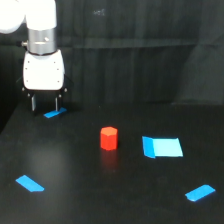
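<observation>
My gripper (46, 103) hangs from the white arm at the back left, pointing down. Its two dark fingers stand apart, with nothing seen between them. A red block (109, 138) sits on the dark table near the middle, well to the right of the gripper and closer to the camera. Farther right, a light blue square (167, 147) lies flat, with a darker blue strip (148, 147) along its left edge.
Blue tape strips mark the table: one at the front left (30, 184), another at the front right (200, 192), and a third by the gripper (55, 112). A black curtain (140, 55) closes off the back. Between these things the tabletop is bare.
</observation>
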